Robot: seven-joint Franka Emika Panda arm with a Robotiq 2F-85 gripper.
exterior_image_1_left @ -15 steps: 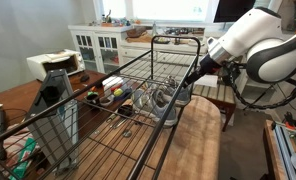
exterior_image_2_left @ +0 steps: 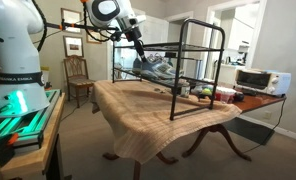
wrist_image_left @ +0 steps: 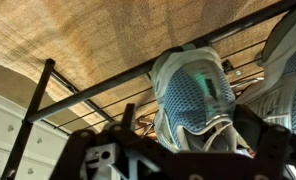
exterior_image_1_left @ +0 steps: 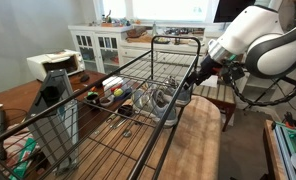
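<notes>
A grey-blue shoe (wrist_image_left: 193, 95) with a pale rim lies on the wire rack beneath my gripper in the wrist view. The fingers stand apart, a dark finger (wrist_image_left: 250, 125) close to the shoe's right side and the other to its left, where a gap shows. To the right is a second grey shoe (wrist_image_left: 278, 100), partly cut off by the frame. In exterior view 1 my gripper (exterior_image_1_left: 194, 78) is at the rack's right edge, by the shoes (exterior_image_1_left: 160, 102). Exterior view 2 has it above the shoes (exterior_image_2_left: 158, 68). Contact with the shoe cannot be made out.
The black rack (exterior_image_1_left: 123, 130) has raised rails (exterior_image_2_left: 176, 75) around the shoes. Small items (exterior_image_1_left: 106, 95) lie under or beyond its wires. Beside it the wooden table (exterior_image_1_left: 196, 140) is cluttered with a keyboard, cups and other items. A white toaster oven (exterior_image_1_left: 56, 66) stands farther back.
Since a second ago the arm has shifted slightly, its upper links moving a little left in exterior view 1. The gripper stays near the shoes, which look unmoved.
</notes>
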